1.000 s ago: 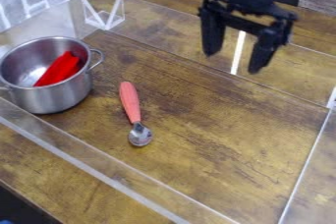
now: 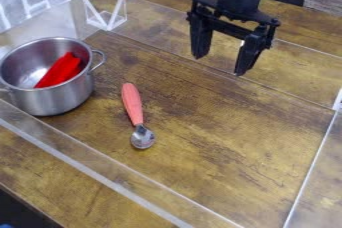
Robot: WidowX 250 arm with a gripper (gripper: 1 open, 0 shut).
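The black gripper (image 2: 219,58) hangs at the upper middle of the camera view over bare wooden table, its fingers spread open with nothing visible between them. A steel pot (image 2: 54,100) at the left edge holds a red object (image 2: 60,70). A spoon with a pink handle (image 2: 131,102) lies to the right of the pot, its steel head toward the front, below and left of the gripper.
A small white wire-like object (image 2: 104,12) stands at the upper left. The wooden table (image 2: 241,147) is clear across the middle and right. Pale strips run along its lower left and right.
The gripper has shifted slightly left and down in the view since about a second ago. The pot, red object and spoon have not moved.
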